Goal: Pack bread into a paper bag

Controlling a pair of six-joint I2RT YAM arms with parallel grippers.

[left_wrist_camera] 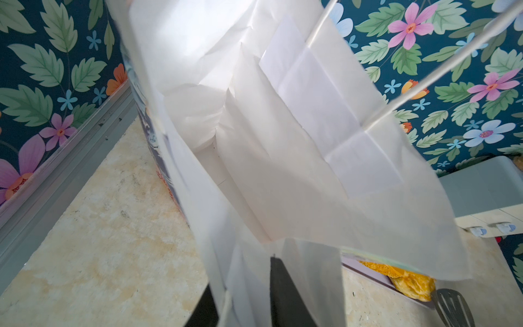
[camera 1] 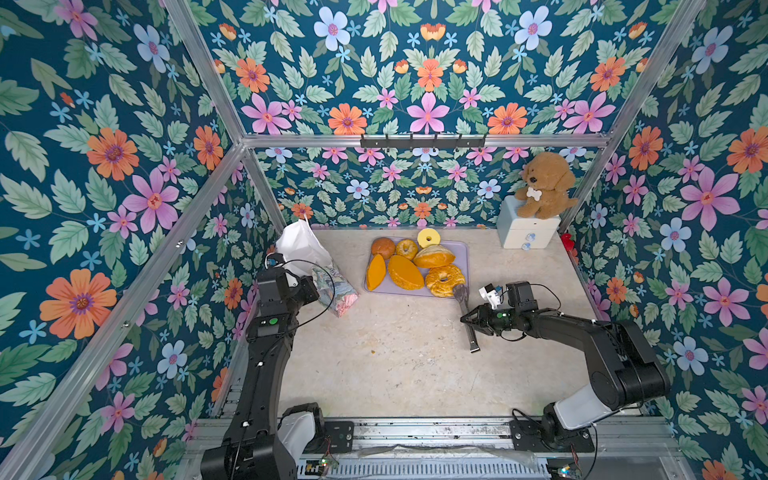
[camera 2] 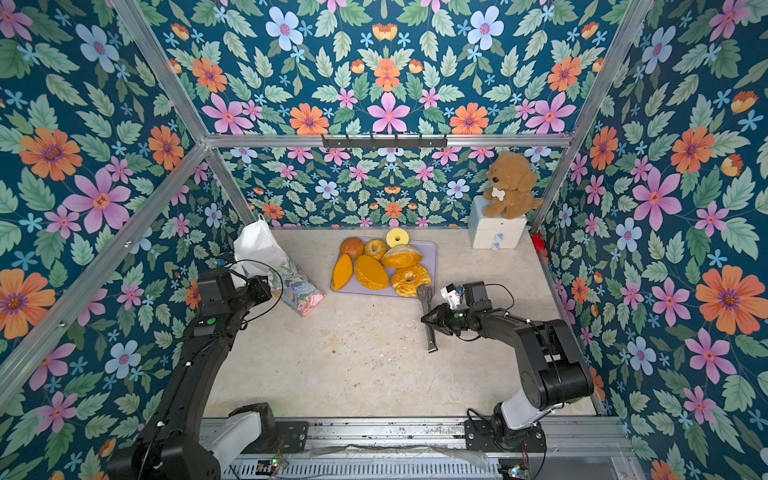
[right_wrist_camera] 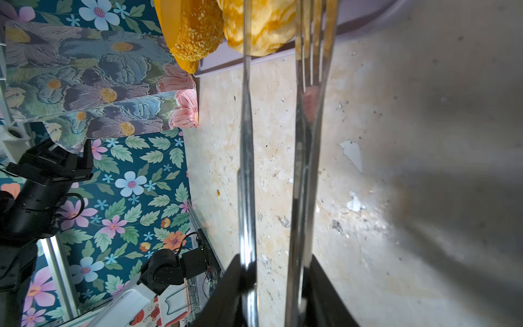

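Observation:
Standing upright at the table's left is the paper bag (camera 1: 304, 243), white inside, flowered outside. In the left wrist view its mouth faces me. My left gripper stands open at the bag's rim, a fold of white paper lying between its fingers. My right gripper (camera 1: 472, 321) is shut on metal tongs (right_wrist_camera: 246, 179), their two arms apart and running between its fingers. The tongs' tips reach the tray's front right corner, close to a glazed ring bread (camera 1: 444, 281). Whether they touch it cannot be told. Several other breads (camera 1: 405, 272) share the purple tray (camera 1: 461, 256).
At the back right a brown toy dog (camera 1: 546, 185) sits on a small white-and-blue box (camera 1: 528, 232). The table (camera 1: 384, 360) is clear in front of the tray and between the arms.

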